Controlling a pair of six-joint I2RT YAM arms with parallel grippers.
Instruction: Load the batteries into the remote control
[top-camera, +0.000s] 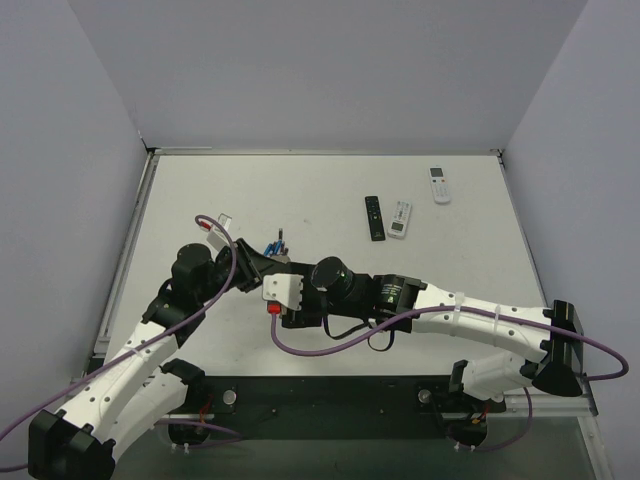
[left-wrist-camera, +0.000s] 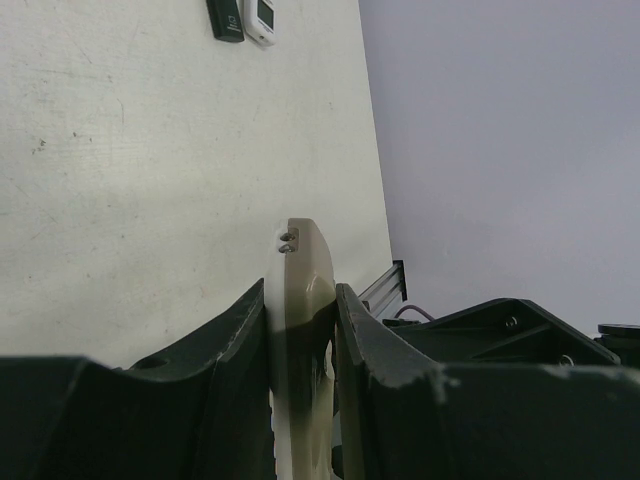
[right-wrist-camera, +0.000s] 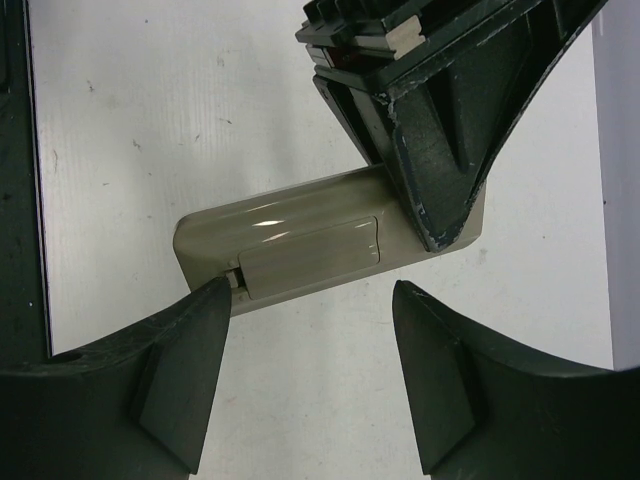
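Note:
A grey remote (right-wrist-camera: 300, 258) lies across the right wrist view, back up, a rectangular cover on it with a small gap at its left end. My left gripper is shut on it; in the top view that gripper is at centre-left. My right gripper is part open beside the remote's lower edge, nothing visible between its fingertips. In the top view it mostly hides the remote. Some batteries (top-camera: 273, 247) lie behind the grippers.
A black remote (top-camera: 374, 217), a white remote (top-camera: 400, 219) and another white remote (top-camera: 439, 185) lie at the back right. Table space at the back left is clear.

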